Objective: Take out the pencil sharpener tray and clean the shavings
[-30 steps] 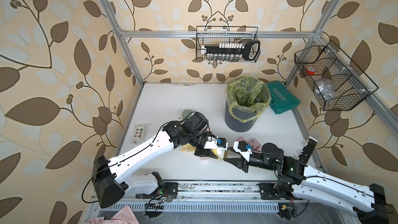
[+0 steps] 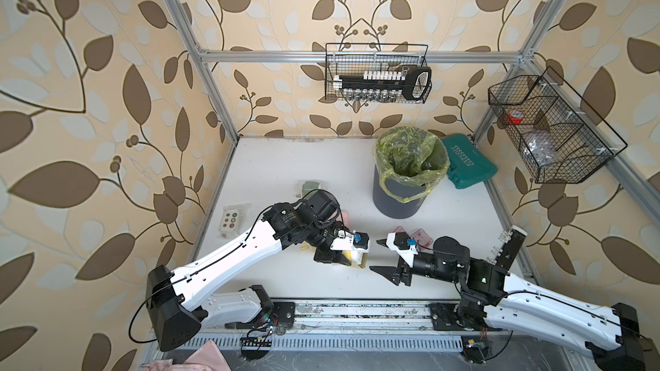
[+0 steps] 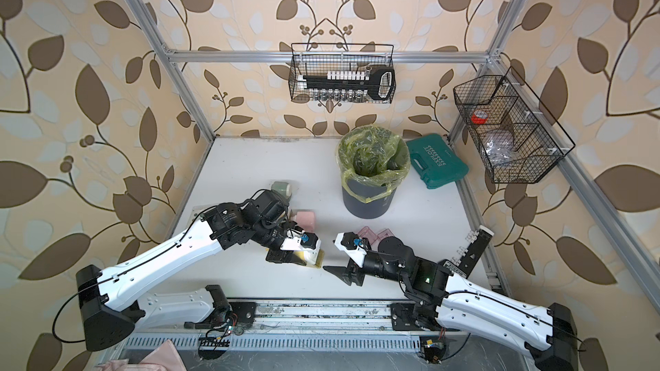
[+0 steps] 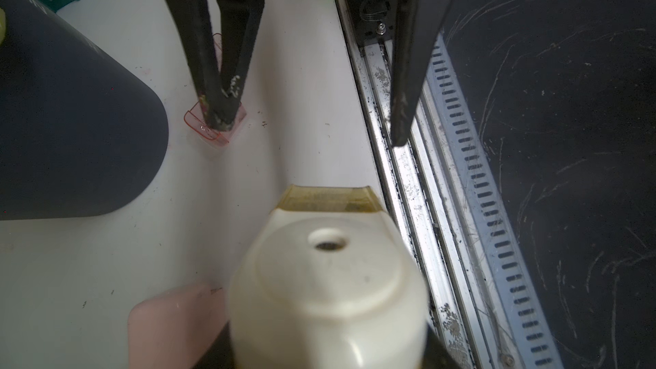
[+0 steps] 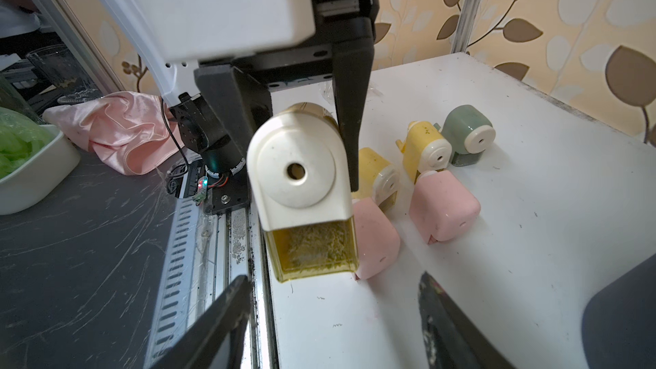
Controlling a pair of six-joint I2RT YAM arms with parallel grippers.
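My left gripper (image 2: 347,250) is shut on a cream pencil sharpener (image 5: 297,164), whose clear yellow tray (image 5: 311,249) at the bottom holds shavings. In the left wrist view the sharpener (image 4: 328,273) fills the bottom centre. My right gripper (image 2: 385,257) stands open just to the right of it, nothing between its fingers, its black fingertips at the lower edge of the right wrist view, facing the sharpener.
Pink (image 5: 444,208), yellow (image 5: 423,150) and green (image 5: 466,126) sharpeners stand on the table (image 2: 275,158). A grey bin (image 2: 398,202) with a yellow-green liner stands behind my right gripper, beside a teal case (image 2: 467,161). The back left is clear.
My left gripper has moved left and a little down with the sharpener, away from my right gripper, widening the space between them. The right arm is nearly unchanged.
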